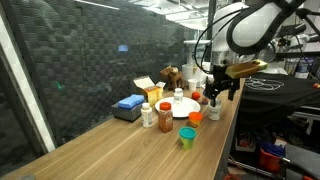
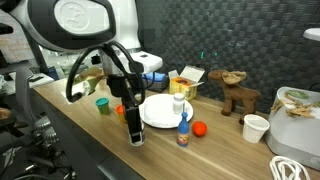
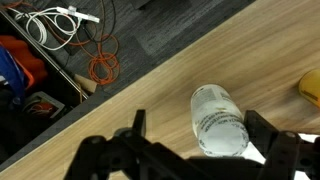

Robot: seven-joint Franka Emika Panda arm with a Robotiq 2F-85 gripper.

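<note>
A white bottle (image 3: 218,118) stands on the wooden table near its edge, also visible in exterior view 1 as a white bottle (image 1: 214,110). My gripper is open above it, one finger on each side. In the wrist view the bottle is close to the right-hand finger (image 3: 254,122), while a wide gap separates it from the left-hand finger (image 3: 139,122). Exterior view 2 has the gripper (image 2: 133,112) pointing down over the bottle (image 2: 137,134), partly covering it.
A white plate (image 1: 187,108) lies farther back. An orange cup (image 1: 195,119), green cup (image 1: 187,137) and brown jar (image 1: 165,117) stand nearby. Beyond are a blue bottle (image 2: 183,130), red tomato (image 2: 199,129) and moose figure (image 2: 233,93). Cables (image 3: 103,65) lie below the table edge.
</note>
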